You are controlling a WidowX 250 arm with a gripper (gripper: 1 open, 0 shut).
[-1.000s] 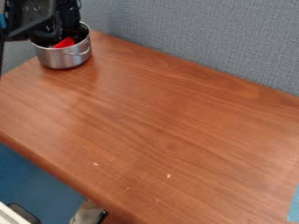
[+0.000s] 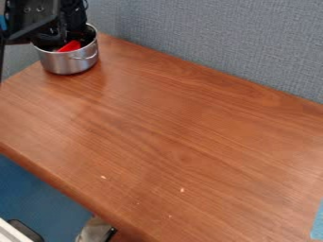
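A steel pot [image 2: 70, 61] stands at the back left of the wooden table, with a red object [image 2: 70, 46] inside it. The black gripper [image 2: 57, 38] reaches down from the top left into the pot's mouth, beside the red object; its fingertips are hidden, so whether it is open, shut or holding anything cannot be seen.
The rest of the wooden table [image 2: 190, 132] is bare apart from small specks near the front. A grey fabric partition [image 2: 228, 43] runs along the back. The table's front left edge drops to a blue floor.
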